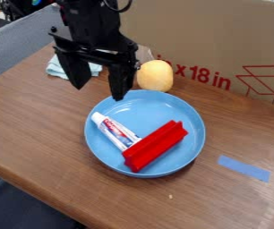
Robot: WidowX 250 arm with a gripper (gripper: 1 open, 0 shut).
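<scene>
My black gripper (98, 85) hangs open above the left rear edge of a blue plate (133, 112), with nothing visible between its fingers. On the plate lie a white toothpaste tube (111, 128) and a red brush-like block (154, 146) beside it. A yellow rounded object (157, 76) stands on the wood behind the plate, right of the gripper. A pale cloth (55, 67) lies at the back left, partly behind the gripper.
A cardboard box (223, 49) forms the back wall. A strip of blue tape (244, 168) lies right of the plate. The wooden table (44, 134) is clear to the left and front.
</scene>
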